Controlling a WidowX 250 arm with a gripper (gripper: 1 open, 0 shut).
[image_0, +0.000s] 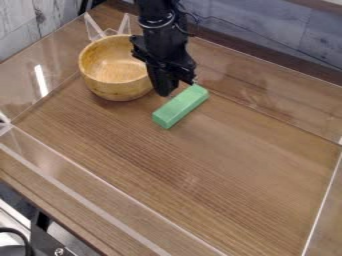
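A yellow bowl (104, 72) stands at the upper left of the wooden table (187, 190). Just right of it lies a green rectangular block (179, 106), set diagonally. The black gripper (168, 82) hangs from the top, between the bowl and the block, just above the block's upper left side. Its fingertips look close together; whether anything thin is between them is hard to make out, but nothing shows.
The table's right and front parts are clear. A pale wall runs along the back right and another at the upper left. Dark cables lie off the table at the lower left.
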